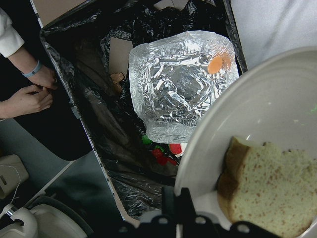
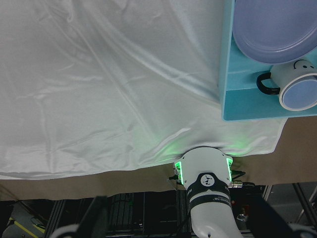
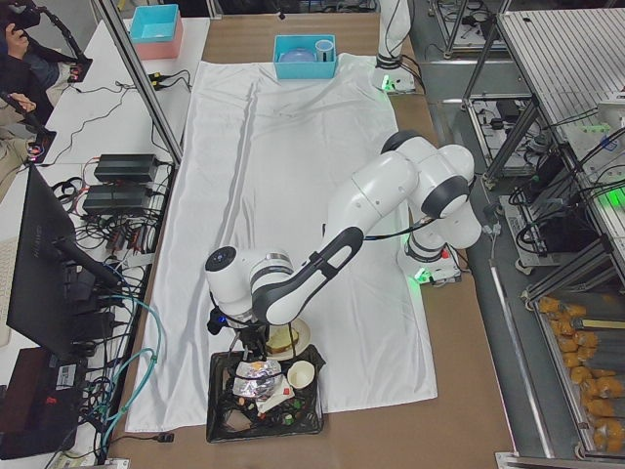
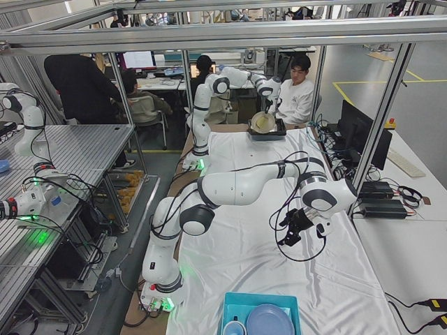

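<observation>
A cream plate (image 1: 257, 99) with a slice of bread (image 1: 265, 188) on it is at my left gripper, which is shut on the plate's rim. The plate is over the edge of a black bag-lined bin (image 1: 104, 148), tilted in the camera right view. The bin holds crumpled foil (image 1: 173, 84), small red and green scraps, cardboard and, in the camera left view, a cream cup (image 3: 301, 374). My right gripper (image 4: 293, 230) hangs above the white cloth at the other end; its fingers are too dark and blurred to tell their opening.
A blue tub (image 2: 247, 104) with a purple plate (image 2: 275, 27) and a mug (image 2: 297, 87) stands at the far end from the bin. The middle of the cloth (image 3: 283, 137) is clear. A person sits beyond the bin.
</observation>
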